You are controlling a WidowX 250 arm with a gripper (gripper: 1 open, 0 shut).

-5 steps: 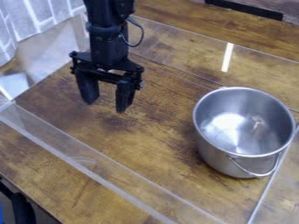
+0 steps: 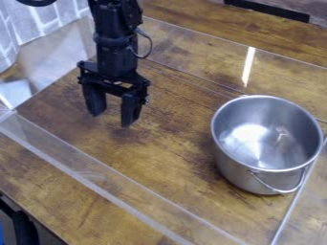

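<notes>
My gripper (image 2: 111,107) hangs over the left half of the wooden tabletop, its two dark fingers pointing down and spread apart, with nothing visible between them. A steel pot (image 2: 265,136) with a wire handle stands on the right side of the table, well apart from the gripper.
Clear plastic panels (image 2: 121,187) run along the table's edges. Something white and crumpled (image 2: 15,91) is at the far left. The middle of the wooden surface (image 2: 153,158) is bare.
My gripper has shifted slightly to the left. The pot has not moved.
</notes>
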